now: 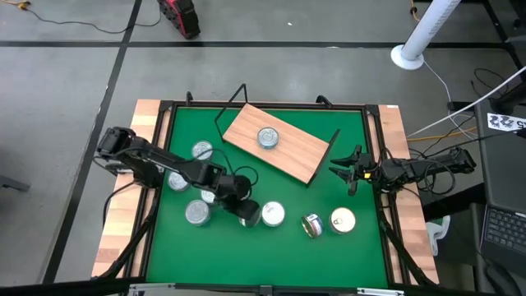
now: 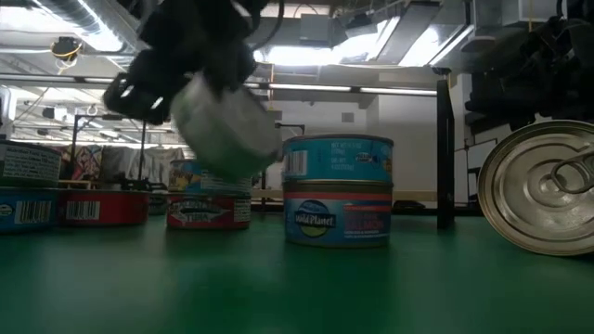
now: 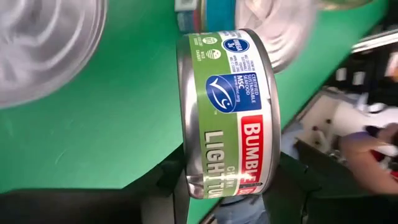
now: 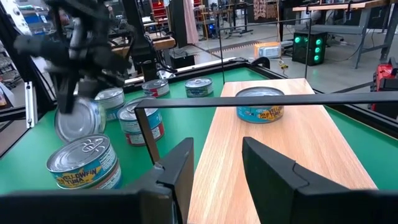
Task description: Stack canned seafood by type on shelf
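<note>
The green-labeled tuna can (image 3: 230, 115) is gripped by my left gripper, which is shut on its sides. In the low view this can (image 2: 227, 125) hangs tilted and blurred above the green table, close to a two-can stack (image 2: 337, 190). My right gripper stands open and empty, facing the wooden shelf (image 4: 273, 155). One blue-and-yellow can (image 4: 260, 112) sits upright on that shelf. A yellowfin tuna can (image 4: 82, 163) tops a stack on the table in the right wrist view.
Several cans stand on the table left of the shelf. At the right, one can (image 1: 312, 225) lies on its side and another can (image 1: 342, 219) stands beside it. A black frame bar (image 4: 261, 101) crosses above the shelf. The front table area is clear.
</note>
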